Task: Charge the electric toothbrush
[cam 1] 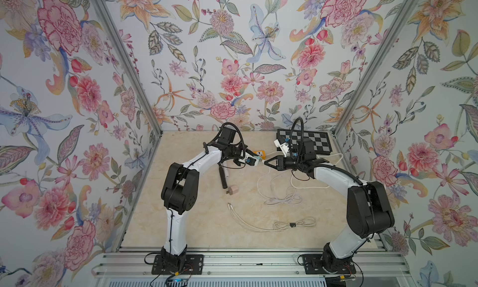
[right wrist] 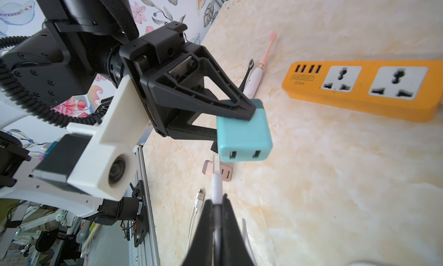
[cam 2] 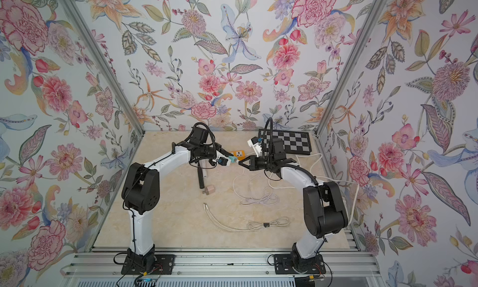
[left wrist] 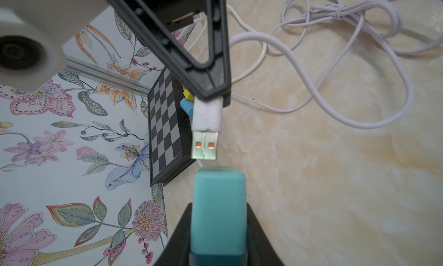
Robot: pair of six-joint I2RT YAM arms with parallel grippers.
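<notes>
My left gripper is shut on a cyan USB charger, its two USB ports facing my right gripper in the right wrist view. My right gripper is shut on a white USB-A plug (left wrist: 205, 122), whose metal end points at the charger, a short way from it; its cord loops down to the table. Under my left gripper, a pink-headed electric toothbrush (right wrist: 256, 76) lies beside a dark one (right wrist: 245, 76).
An orange power strip (right wrist: 360, 86) lies at the back, a checkerboard (cam 2: 288, 141) at the back right. A pink plug adapter (cam 1: 233, 189) and coiled white cables (cam 1: 293, 224) lie on the table; the left side is clear.
</notes>
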